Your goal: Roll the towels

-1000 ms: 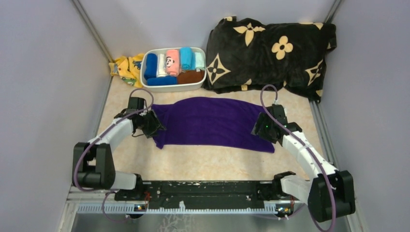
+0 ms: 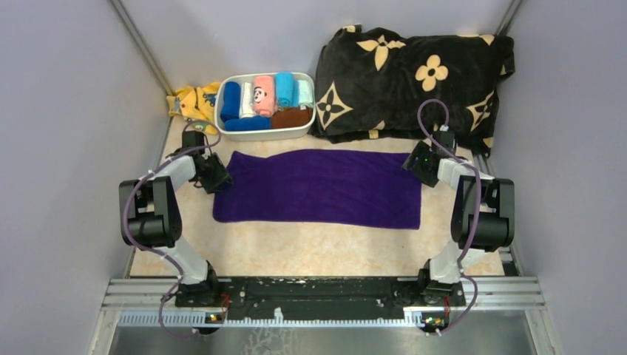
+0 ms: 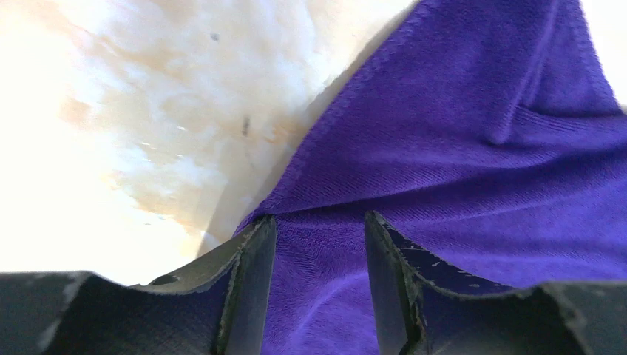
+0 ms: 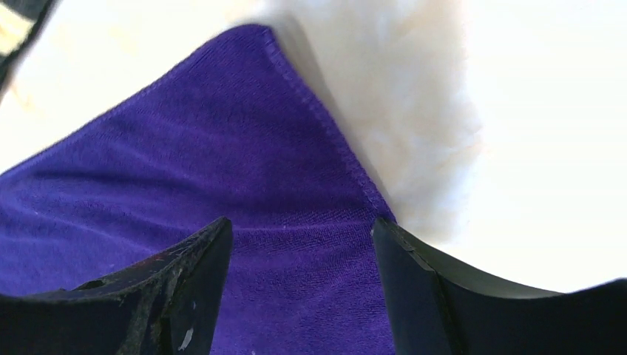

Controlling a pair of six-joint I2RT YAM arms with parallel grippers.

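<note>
A purple towel (image 2: 316,188) lies spread across the table, slightly wrinkled near its ends. My left gripper (image 2: 218,177) is at the towel's left end; in the left wrist view its fingers (image 3: 236,296) are apart, low on the cloth by the hem, with cloth lying beneath and between them. My right gripper (image 2: 420,166) is at the upper right end; in the right wrist view its fingers (image 4: 177,288) stand apart over the towel near its corner, one touching the hem. Whether either pinches any cloth is not clear.
A white bin (image 2: 264,134) of rolled towels stands at the back, beside a yellow cloth (image 2: 192,103). A large black patterned blanket (image 2: 414,89) fills the back right. Bare table (image 2: 318,251) runs along the front.
Both grippers have moved outward and toward the back. The towel's left end, folded before, has spread outward and lies flatter and wider.
</note>
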